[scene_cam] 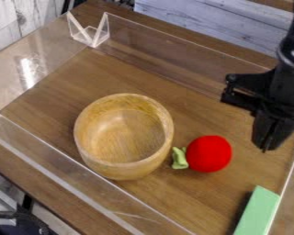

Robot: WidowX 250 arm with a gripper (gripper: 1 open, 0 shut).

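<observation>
A black gripper (270, 128) hangs in the upper right, above and to the right of a red round object with a green stem, perhaps a toy tomato or pepper (209, 153). The gripper's fingertips point down, and nothing shows held; how far apart they stand is unclear. A wooden bowl (122, 133) sits left of the red object. A light green block (257, 213) lies at the bottom right.
The wooden table (63, 101) has clear walls or edges along the left, back and right. A clear angular piece (89, 29) stands at the back left. The back of the table is otherwise clear.
</observation>
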